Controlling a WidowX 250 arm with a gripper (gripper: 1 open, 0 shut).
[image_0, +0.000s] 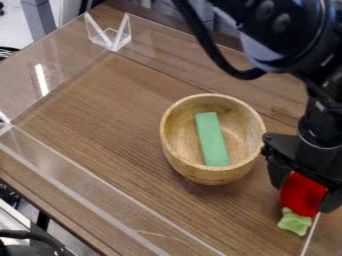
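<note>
My black gripper (299, 172) is at the right, open, its fingers reaching down over a red object (305, 195) that lies on the wooden table (107, 150). A pale green piece (294, 222) shows just below the red object. A wooden bowl (179, 150) in the middle holds a green block (211, 138), left of the gripper. The red object is partly hidden by the gripper.
A clear wire-like holder (110, 30) stands at the back left. The left and middle front of the table are clear. The table's left edge shows at the lower left.
</note>
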